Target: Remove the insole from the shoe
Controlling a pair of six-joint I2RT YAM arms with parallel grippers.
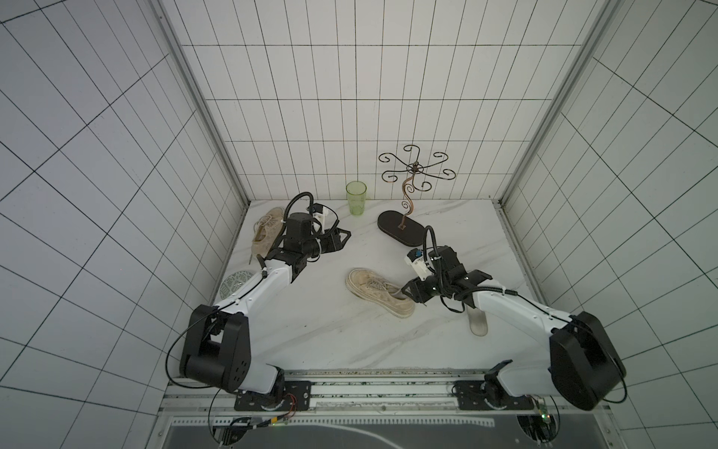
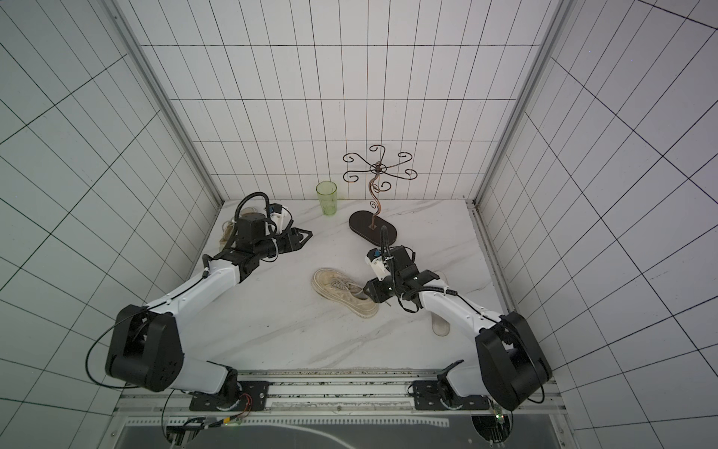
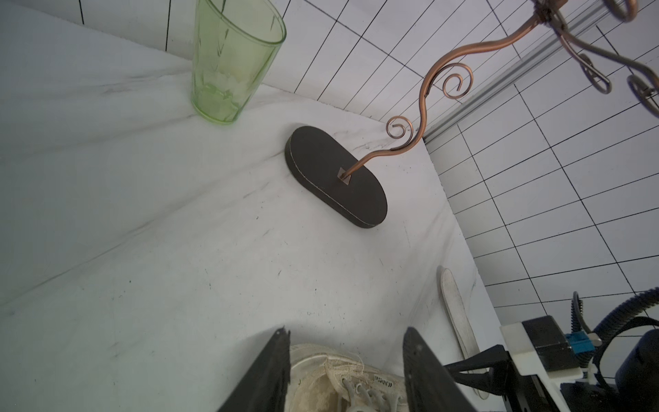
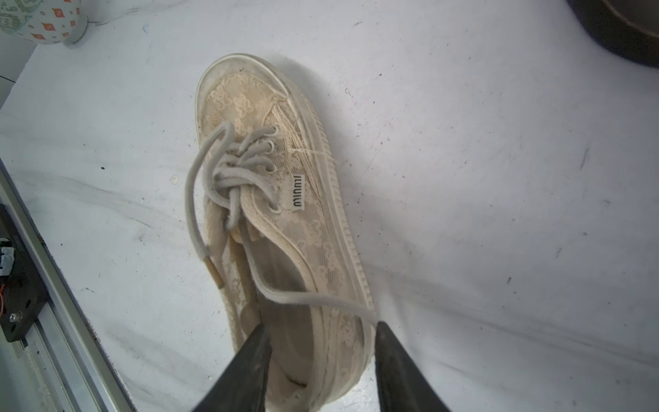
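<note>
A beige lace-up shoe (image 1: 374, 288) lies mid-table, its lace (image 4: 322, 300) draped across the opening. My right gripper hovers at the heel end, fingers apart, with the opening and lace between them in view; nothing appears held. My left gripper is up to the shoe's left and rear, fingers apart with nothing between them, the shoe below in its wrist view. A pale loose insole (image 3: 454, 309) lies at the table's right.
A second shoe (image 1: 265, 228) and a patterned round item (image 1: 235, 280) are at the left. A green glass (image 1: 356, 196) and a metal stand (image 1: 392, 224) stand at the back. Front middle is clear.
</note>
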